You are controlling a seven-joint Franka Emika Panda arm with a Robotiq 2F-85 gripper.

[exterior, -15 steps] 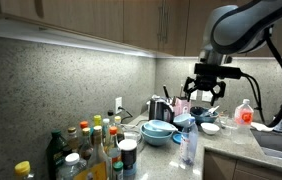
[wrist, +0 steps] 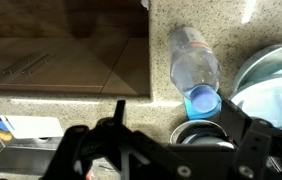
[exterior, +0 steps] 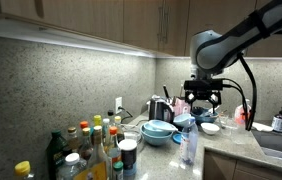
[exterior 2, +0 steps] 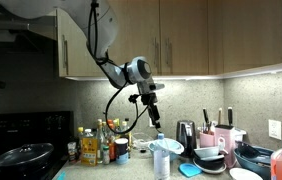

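Observation:
A clear plastic bottle with a blue cap [wrist: 205,98] stands upright on the counter near its front edge. In exterior view 1 the bottle [exterior: 189,147] is in front of the bowls; in exterior view 2 the bottle [exterior 2: 161,160] appears near the middle. My gripper [exterior: 203,97] is open, pointing down and well above the counter, with nothing between its fingers. From the wrist, the bottle lies ahead of my gripper, closer to the right finger.
Light blue bowls [exterior: 159,130] sit behind the bottle, beside a dark kettle. Several sauce bottles [exterior 2: 105,142] line the wall. A sink [exterior: 276,145] lies to the right, and a black pan [exterior 2: 26,156] rests on the stove. Upper cabinets [exterior 2: 181,40] hang overhead.
In exterior view 1 the arm has swung left and away from the camera, and its hand now looks smaller. The bottle and the other counter items have stayed put.

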